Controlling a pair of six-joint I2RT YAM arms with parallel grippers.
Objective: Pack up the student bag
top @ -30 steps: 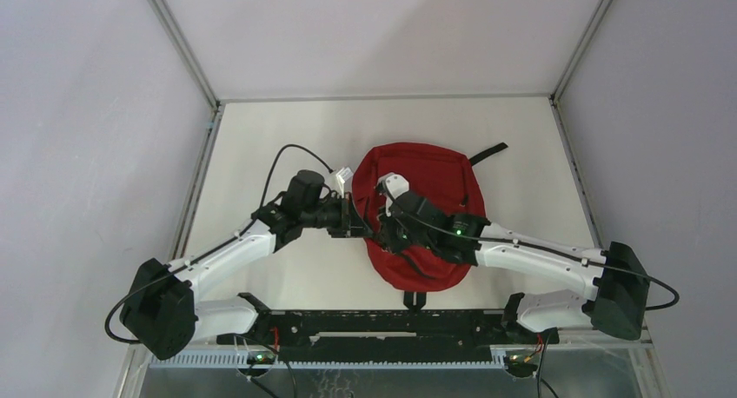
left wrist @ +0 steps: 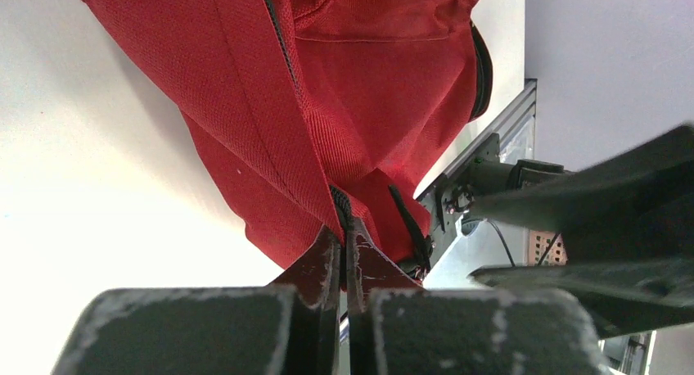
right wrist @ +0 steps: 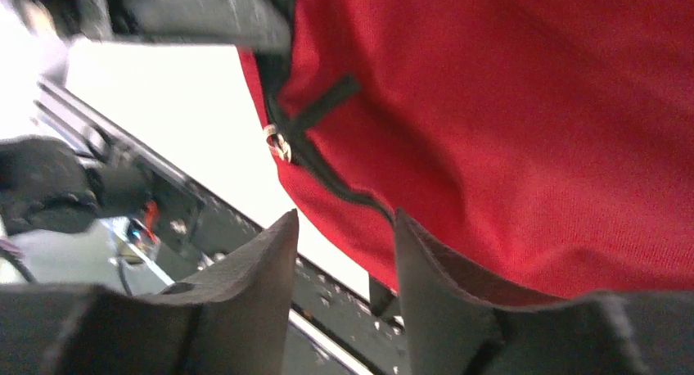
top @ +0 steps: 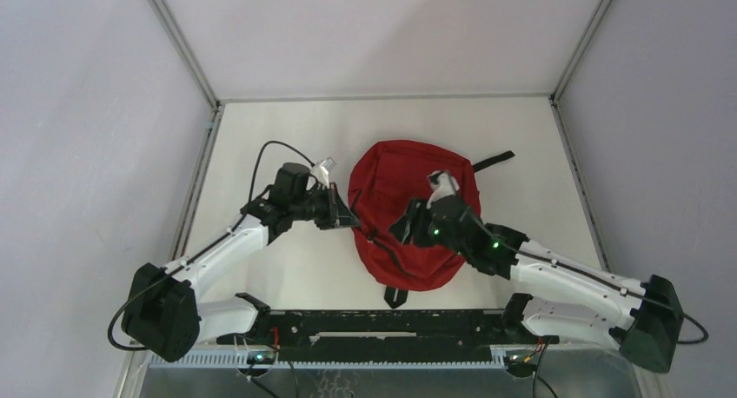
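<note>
A red student bag point(top: 417, 176) lies flat on the white table, its black zipper point(right wrist: 327, 174) running along the left and lower side. At its left edge, my left gripper is shut on the bag's zipper edge, where dark tape and red cloth run in between the fingertips. Over the bag, my right gripper stands open with only empty space between its fingers. In the top view the right arm covers part of the bag's lower right. The bag's inside is not visible.
One black strap point(top: 494, 161) sticks out at the bag's upper right and another black strap point(top: 395, 296) at its bottom, near the dark front rail point(top: 452, 322). The table point(top: 261, 129) is bare to the left and behind. No other loose objects show.
My right gripper has backed away to the right from the left one and is now open. The left gripper has moved slightly left and toward the back, and the bag's lower part has shifted left with it.
</note>
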